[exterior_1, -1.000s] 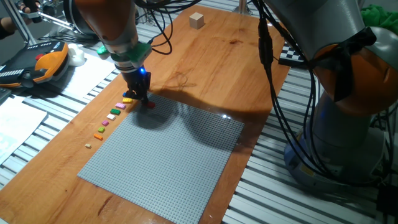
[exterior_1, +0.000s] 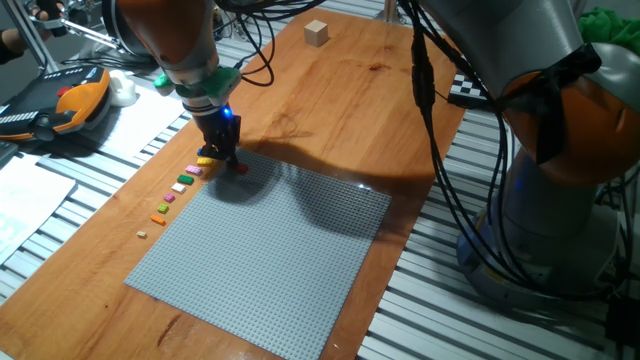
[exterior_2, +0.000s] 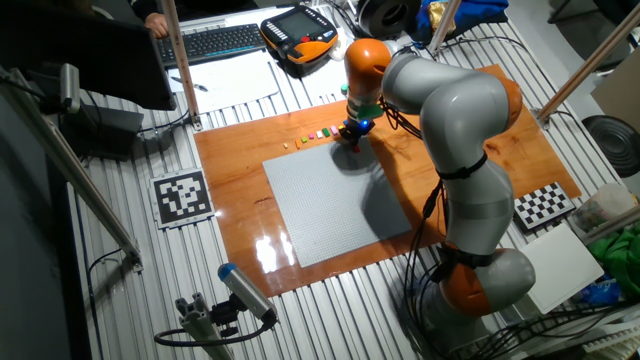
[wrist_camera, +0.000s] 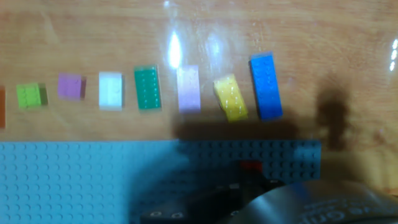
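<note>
A red brick (exterior_1: 240, 169) is at the far left corner of the grey baseplate (exterior_1: 270, 245). My gripper (exterior_1: 233, 161) points down right at this brick, its fingertips low over the plate. The wrist view shows only a small patch of the red brick (wrist_camera: 251, 165) beside the dark gripper; the rest is covered. Whether the fingers are closed around it or merely touching it is hidden. From exterior view 2 the gripper (exterior_2: 355, 143) also meets the red brick at the plate's edge.
Along the plate's left side lies a row of loose bricks, including blue (wrist_camera: 266, 86), yellow (wrist_camera: 231, 98), lilac (wrist_camera: 188, 89), green (wrist_camera: 147, 88) and white (wrist_camera: 111, 91). A wooden cube (exterior_1: 316, 34) stands at the far end. Bare table surrounds the plate except on its left side, where the loose bricks lie.
The gripper, red brick and baseplate shifted slightly left together. The loose bricks stayed where they were.
</note>
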